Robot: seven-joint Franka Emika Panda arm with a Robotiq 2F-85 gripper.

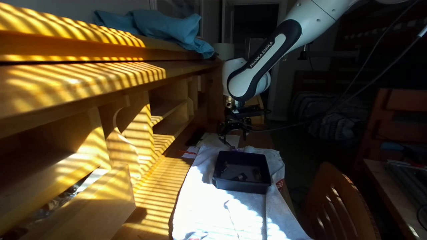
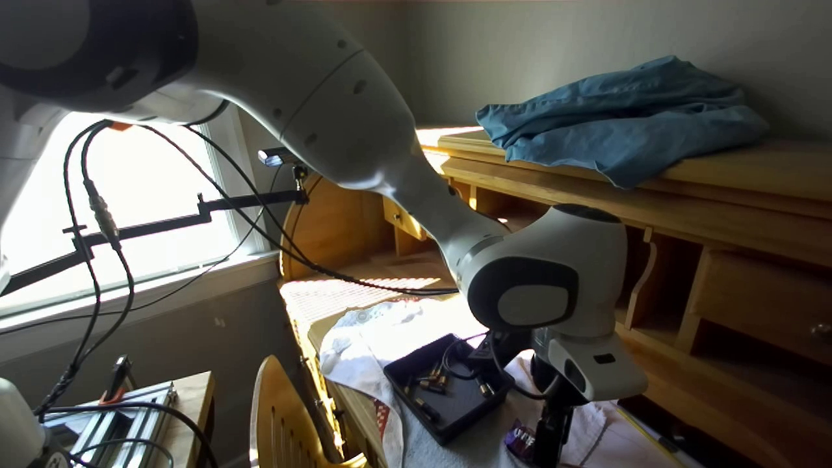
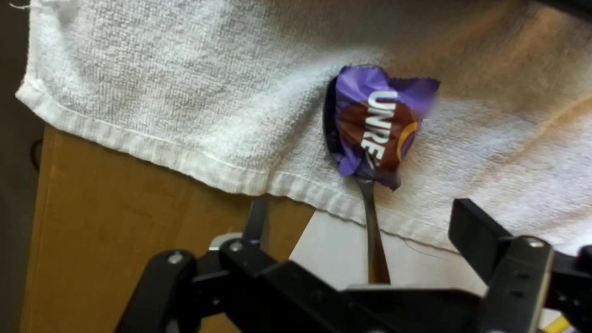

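Observation:
A purple and brown wrapped snack (image 3: 377,127) rests on the bowl of a metal spoon (image 3: 373,238), which lies on a white towel in the wrist view. The spoon's handle reaches past the towel's hem over white paper. My gripper is open above the handle, one finger (image 3: 256,222) to each side with nothing gripped. In exterior view 1 the gripper (image 1: 233,134) hangs just behind a black tray (image 1: 242,186). Exterior view 2 shows the wrapper (image 2: 520,438) beside the gripper, whose fingertips are partly hidden there.
The tray holds several small dark and brass-coloured pieces (image 2: 433,379). Towel (image 1: 212,200) spreads under and in front of it. Desk shelves (image 1: 172,108) run along one side, and a wooden chair (image 1: 340,204) stands at the other. A cable (image 2: 374,287) hangs off the arm.

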